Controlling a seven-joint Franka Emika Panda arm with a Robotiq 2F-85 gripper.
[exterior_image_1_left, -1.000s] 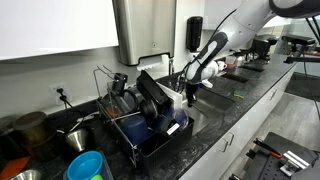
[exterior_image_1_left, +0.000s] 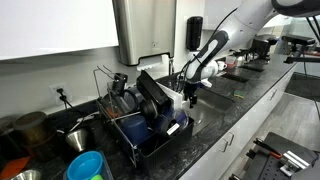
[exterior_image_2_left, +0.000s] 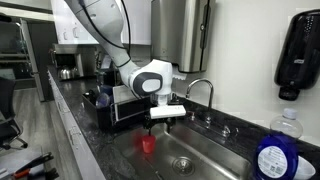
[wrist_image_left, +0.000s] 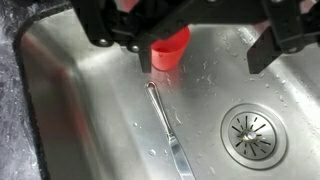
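Note:
A red cup (wrist_image_left: 171, 48) stands in the steel sink, partly covered by the gripper's left side in the wrist view. In exterior view 2 the same red cup (exterior_image_2_left: 148, 145) shows just below my gripper (exterior_image_2_left: 159, 128). The dark fingers (wrist_image_left: 263, 54) are spread apart, so the gripper is open with bare sink visible between them. A metal knife (wrist_image_left: 170, 132) lies on the sink floor near the cup. From exterior view 1, the gripper (exterior_image_1_left: 190, 102) hangs over the sink, and the cup is hidden.
The drain (wrist_image_left: 253, 136) is to the right of the knife. A loaded black dish rack (exterior_image_1_left: 165, 143) stands beside the sink. A faucet (exterior_image_2_left: 208, 92) rises behind the basin, and a blue soap bottle (exterior_image_2_left: 277, 150) stands at the right. Much of the sink floor is clear.
The arm stays over the sink with barely any visible shift. The dish rack and counter items have not moved.

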